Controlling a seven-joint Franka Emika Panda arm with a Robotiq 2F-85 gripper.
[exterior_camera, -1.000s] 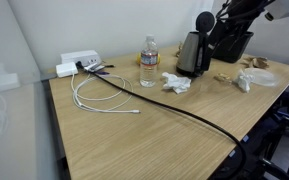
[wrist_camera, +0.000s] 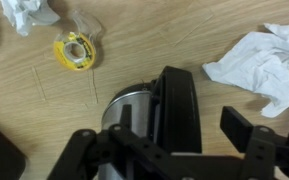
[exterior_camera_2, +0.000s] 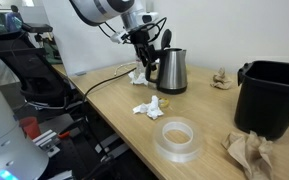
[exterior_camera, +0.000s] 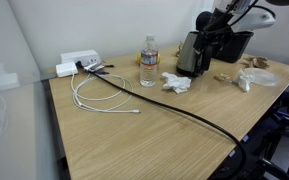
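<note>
A silver kettle (exterior_camera_2: 172, 72) with a black handle stands upright on the wooden table. From above, in the wrist view, the black handle (wrist_camera: 181, 105) lies across the middle, with part of the metal body (wrist_camera: 136, 105) to its left. My gripper is over the kettle, its fingers apart on either side of the handle. Bare table shows between the handle and the right finger, so that side is not touching. Exterior view 2 has the gripper (exterior_camera_2: 142, 44) close to the handle side, near the kettle's top.
Crumpled white tissue (exterior_camera: 176, 82) and a water bottle (exterior_camera: 149, 63) stand close by. A yellow tape roll (wrist_camera: 74, 50), clear round container (exterior_camera_2: 177, 140), brown paper (exterior_camera_2: 252, 155) and black bin (exterior_camera_2: 270, 98) surround the kettle. A black cable (exterior_camera: 174, 105) crosses the table.
My arm and gripper have shifted left in exterior view 1, closer over the kettle. The kettle and the things on the table have not visibly moved.
</note>
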